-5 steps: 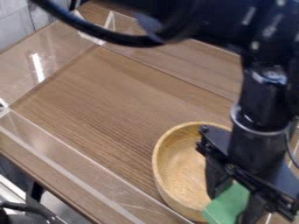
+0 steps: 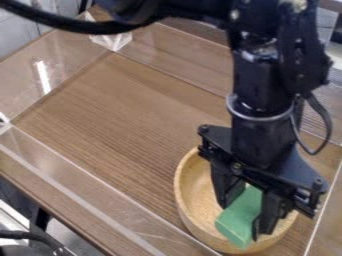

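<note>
My black gripper (image 2: pixel 257 200) is low over a tan round bowl (image 2: pixel 201 195) at the lower right of the camera view, shut on a green object (image 2: pixel 238 222) that is inside or just over the bowl. The fingers partly hide the green object and the right side of the bowl.
The wooden table (image 2: pixel 107 120) is clear to the left and behind the bowl. Clear walls or edges run along the left and front, with a dark cable at the upper left.
My arm has moved up and back in the view, bringing the green object further over the bowl's interior, away from its lower right.
</note>
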